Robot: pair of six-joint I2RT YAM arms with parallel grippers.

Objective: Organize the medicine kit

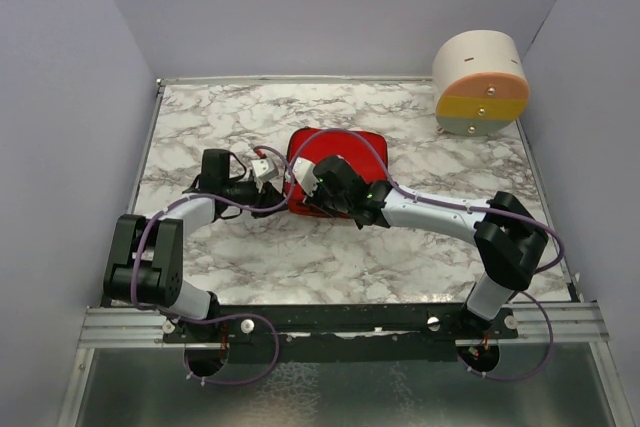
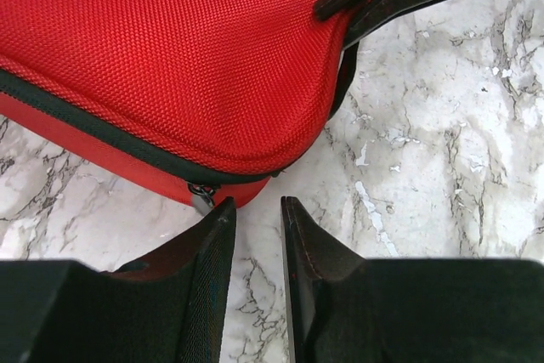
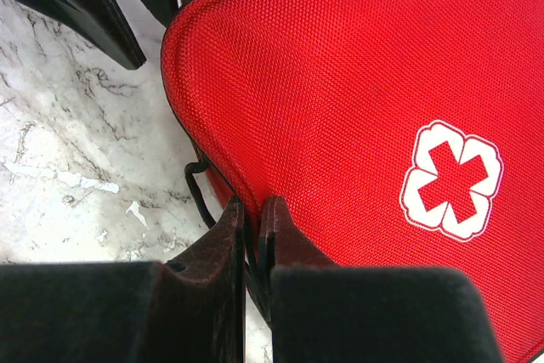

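The red medicine bag [image 1: 350,147], closed, with a dark zipper and a white cross [image 3: 450,180], lies mid-table. My right gripper is shut on the bag's front edge. My left gripper is beside the bag's corner, part open over marble, with the metal zipper pull [image 2: 202,200] just at its left finger.
A white rounded box [image 1: 480,72] with orange and yellow drawers stands at the back right. The marble table [image 1: 190,117] is clear around the bag, apart from my two arms.
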